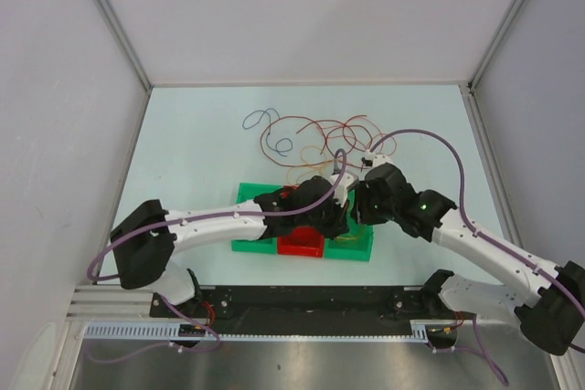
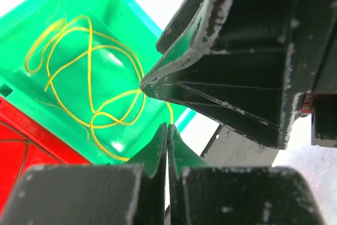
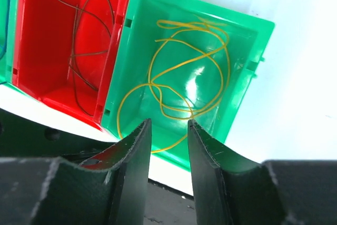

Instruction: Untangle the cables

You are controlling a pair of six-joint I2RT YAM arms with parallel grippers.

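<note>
A looped yellow cable (image 3: 184, 62) lies in the right green compartment (image 3: 253, 59); one of its loops reaches the compartment's front edge. In the left wrist view, my left gripper is shut at that edge, where the yellow cable (image 2: 90, 72) runs up to its fingertips; whether any is pinched cannot be told. My right gripper is partly open above the same compartment, with a clear gap between its fingers and cable visible beyond. On the table behind the bins lie tangled red cables (image 1: 297, 118), a blue cable (image 1: 247, 121) and an orange cable (image 1: 322, 149).
Dark thin cables (image 3: 76, 40) lie in the red middle compartment (image 3: 113, 56). A left green compartment (image 1: 245, 194) is partly hidden by my left arm. Both grippers are close together, the right one's black fingers looming near the left. Table surface left and right is clear.
</note>
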